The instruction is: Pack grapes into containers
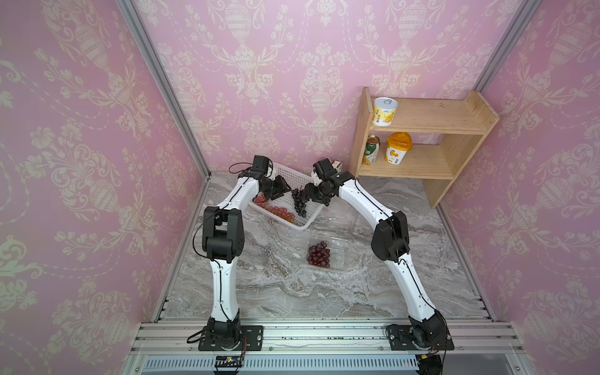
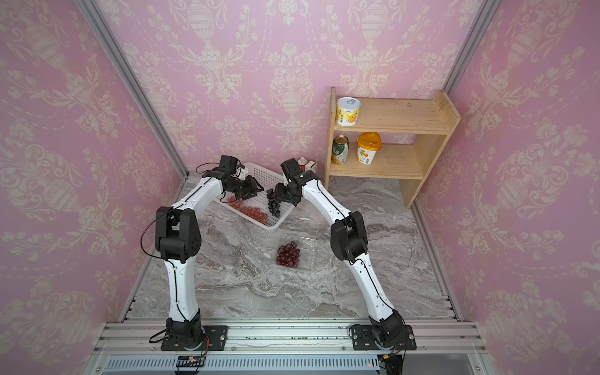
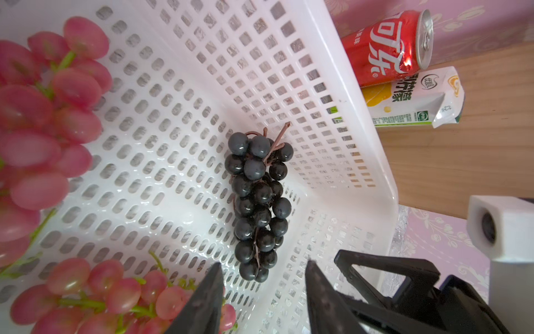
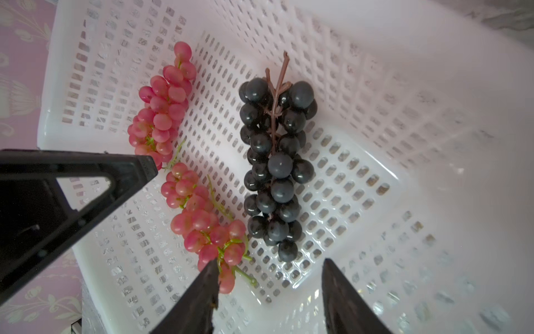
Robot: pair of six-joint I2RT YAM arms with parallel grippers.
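Observation:
A white perforated basket (image 3: 383,178) holds a black grape bunch (image 3: 254,206) and two pink bunches (image 4: 208,228). My left gripper hangs inside it above the grapes, fingers apart with nothing visible between them. My right gripper is at the basket's right rim in the top views; in its wrist view the fingertips are blurred against the white plastic, and what lies between them is unclear. A clear container (image 1: 336,253) on the table in front holds dark red grapes (image 1: 317,255).
A wooden shelf (image 1: 425,162) with tubs and a can stands at back right. A cola can (image 3: 378,47) and a carton (image 3: 411,100) sit behind the basket. Another clear container is faintly visible right of the basket. The front table is open.

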